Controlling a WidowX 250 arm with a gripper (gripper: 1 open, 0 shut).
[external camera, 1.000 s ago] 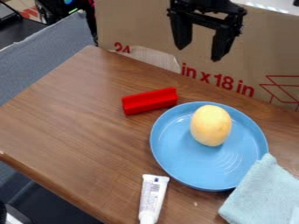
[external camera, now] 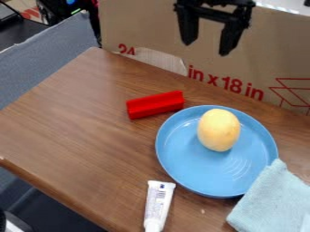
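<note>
My gripper (external camera: 209,34) hangs open at the top of the view, above the back of the table in front of the cardboard, with nothing between its fingers. A yellow oval object (external camera: 218,130), like a potato or mango, rests on a blue plate (external camera: 187,169) at the right of the table. A red cylinder or block (external camera: 155,104) lies left of the plate's back edge. A white tube (external camera: 159,204) lies in front of the plate, toward the lower middle. A pale blue cloth (external camera: 269,204) is at the lower right, beside the plate.
A cardboard panel (external camera: 145,23) with red print stands along the table's back. The left part of the wooden table (external camera: 72,127) is clear; beyond its left edge are a grey surface and dark items.
My gripper has shifted very slightly over the last second and remains open. The objects on the table have not moved.
</note>
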